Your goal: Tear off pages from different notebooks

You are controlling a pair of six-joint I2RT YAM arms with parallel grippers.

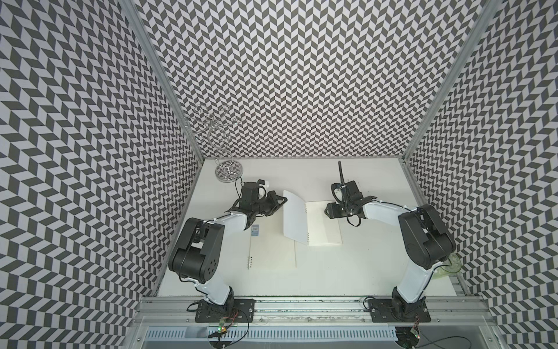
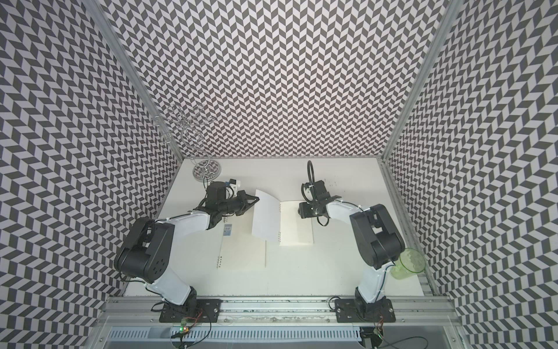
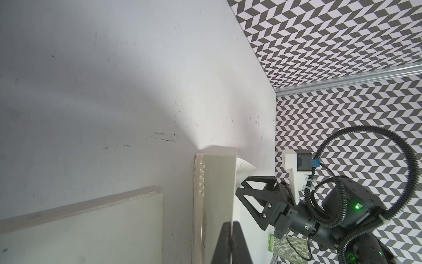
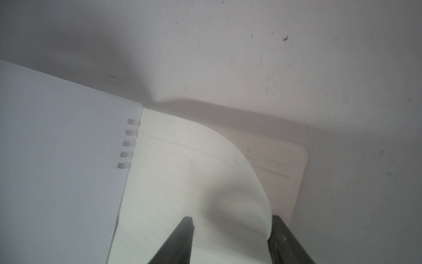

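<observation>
The spiral notebook (image 1: 324, 232) on the right lies open, its white cover (image 1: 295, 216) raised and leaning left. My left gripper is shut on the free edge of that cover. Above the notebook's right half is my right gripper, its fingers part open. A lined page (image 4: 197, 162) bulges up between them, its curled edge against the right finger (image 4: 281, 242); the fingers do not pinch it. The second notebook (image 1: 273, 253), pale with a blue label, lies flat at the left, partly under the cover and left arm.
A metal wire stand (image 1: 229, 169) stands at the back left. Near the right arm's base sits a green translucent container (image 2: 408, 264). Bare white table (image 1: 354, 267) shows in front of the open notebook and behind both grippers.
</observation>
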